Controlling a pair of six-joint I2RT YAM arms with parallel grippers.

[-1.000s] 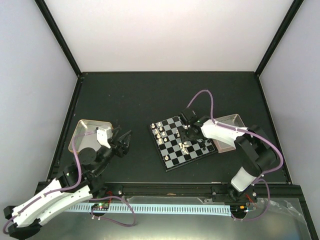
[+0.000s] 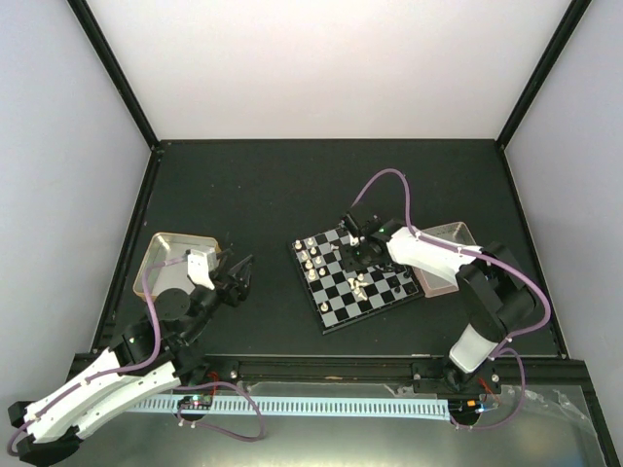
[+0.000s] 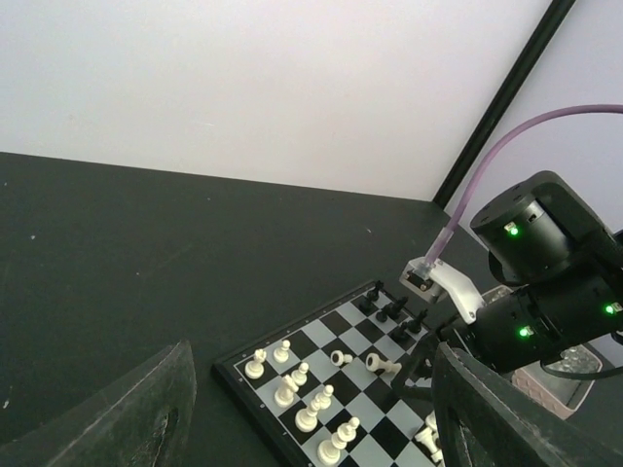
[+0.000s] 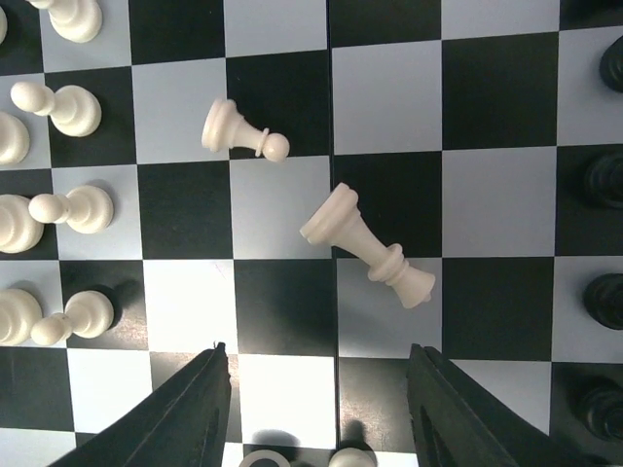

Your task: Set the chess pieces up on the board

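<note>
The chessboard [image 2: 333,305] holds white pieces standing along its left side [image 3: 327,450] and black pieces [image 4: 604,302] along the opposite side. In the right wrist view a white pawn [image 4: 243,134] and a larger white piece [image 4: 365,243] lie on their sides mid-board; more fallen white pieces show in the left wrist view at the near part. My right gripper is over the board above these, open with nothing visible between its fingers. My left gripper stays off the board to its left, open and empty.
A clear tray [image 2: 146,282] sits at the left beside my left arm, and a pinkish tray [image 2: 440,286] at the right of the board, partly under the right arm. The dark table behind the board [image 2: 253,175] is clear.
My right arm has shifted slightly toward the back-left over the board since a second ago. My left arm is almost unchanged.
</note>
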